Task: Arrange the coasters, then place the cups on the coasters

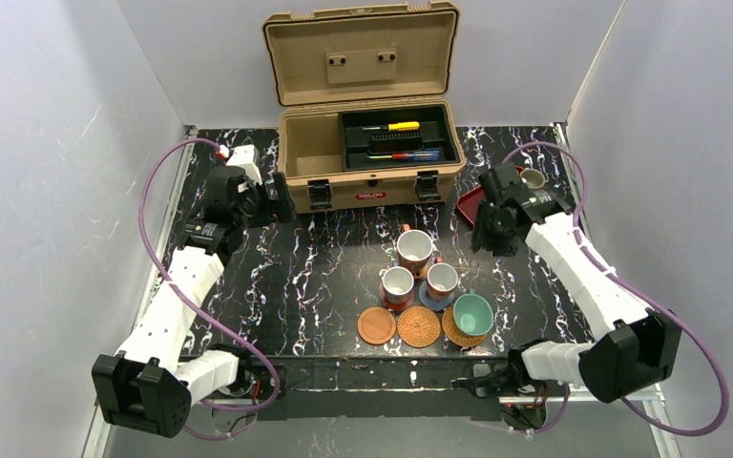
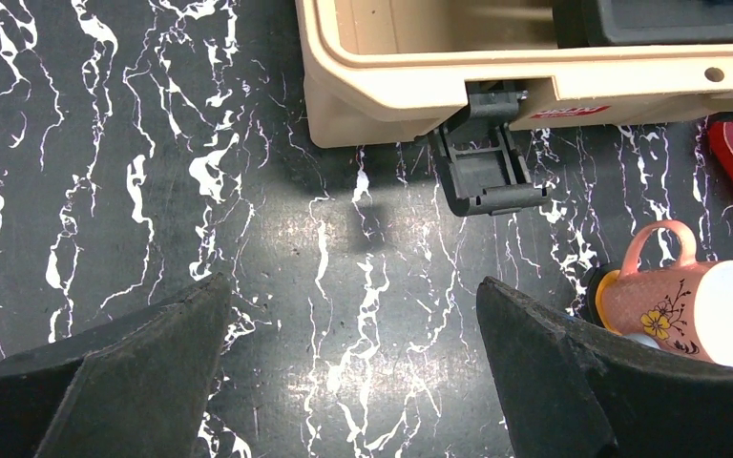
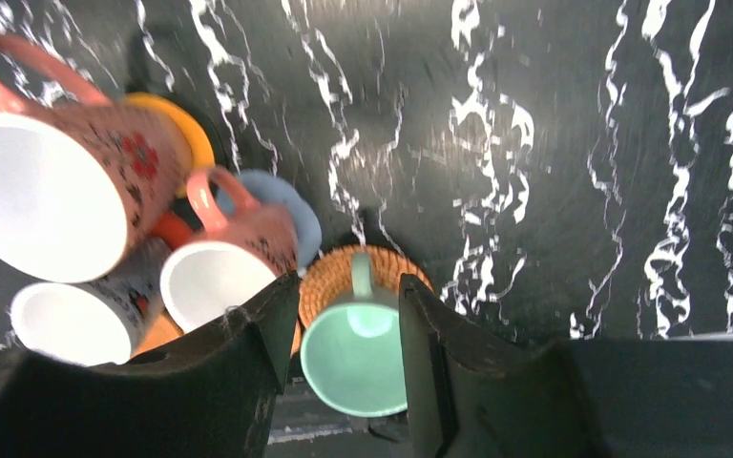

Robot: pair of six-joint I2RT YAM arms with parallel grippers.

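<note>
The mint-green cup (image 1: 473, 314) stands upright on a round woven coaster (image 1: 453, 332) at the table's front edge, its handle pointing away from that edge. In the right wrist view the same cup (image 3: 358, 358) appears below and beyond my fingertips, with the woven coaster (image 3: 327, 279) showing around its handle side. Up and to the right of it hovers my right gripper (image 1: 494, 245), its fingers parted and nothing held. My left gripper is spread wide over bare tabletop in front of the toolbox.
Three more cups, a large one (image 1: 414, 247), a white-rimmed one (image 1: 398, 283) and a pink one (image 1: 442, 279), crowd the green cup's left. An empty woven coaster (image 1: 418, 326) and a plain coaster (image 1: 377, 325) lie along the front. The open toolbox (image 1: 372, 195) fills the back.
</note>
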